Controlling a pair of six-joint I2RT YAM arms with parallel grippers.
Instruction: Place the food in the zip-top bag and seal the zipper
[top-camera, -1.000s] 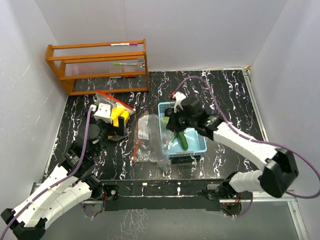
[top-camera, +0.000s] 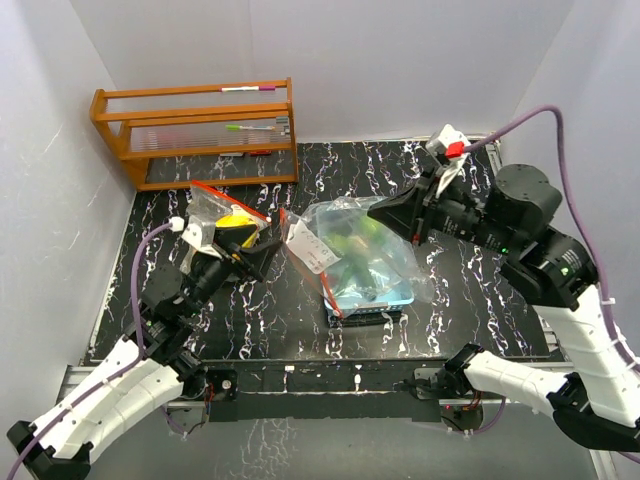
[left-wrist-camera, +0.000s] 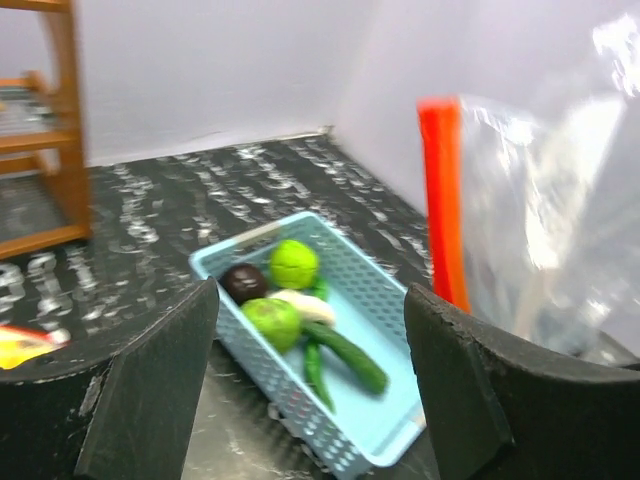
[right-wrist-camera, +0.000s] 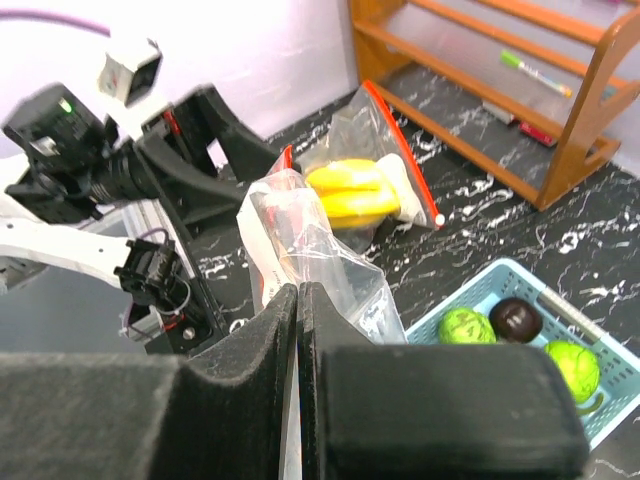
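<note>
An empty-looking clear bag (top-camera: 355, 240) with a red zip edge hangs above the basket in the top view, held at its right end by my right gripper, which is shut on it. My left gripper stands open to the left of this bag, apart from it. In the left wrist view the red zip edge (left-wrist-camera: 444, 200) appears beyond the right finger. A second red-zip bag (right-wrist-camera: 355, 150) with yellow food (right-wrist-camera: 350, 190) inside lies on the table behind the left gripper. Toy vegetables, among them a green cucumber (left-wrist-camera: 347, 358), lie in the blue basket (left-wrist-camera: 240, 243).
A wooden rack (top-camera: 195, 135) with markers stands at the back left. The hanging bag covers much of the basket from above. Bare dark table (top-camera: 270, 320) shows at front left and to the right of the basket.
My right gripper has risen and moved right, lifting the clear bag off the table and over the basket. The left gripper has swung rightward toward the bag's zip edge.
</note>
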